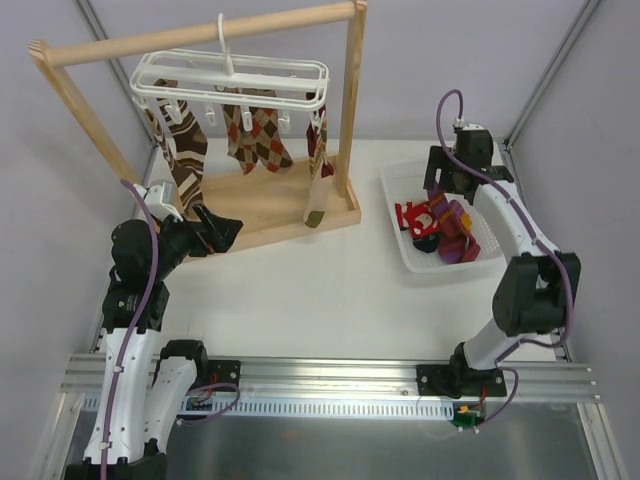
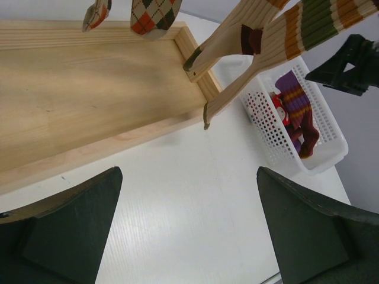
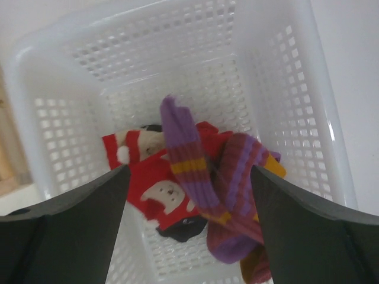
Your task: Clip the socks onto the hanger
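Note:
The white clip hanger hangs from the wooden rail with several patterned socks clipped to it. My left gripper stands open at the left, in front of the rack, nothing between its fingers. My right gripper is over the back of the white basket, its fingers apart with nothing held. Below it in the right wrist view lie a purple and orange striped sock and red socks with white figures, along with more striped and dark fabric.
The wooden rack base stands at the back left, its post near the basket's left side. The white table is bare in front. Grey walls close the sides and back.

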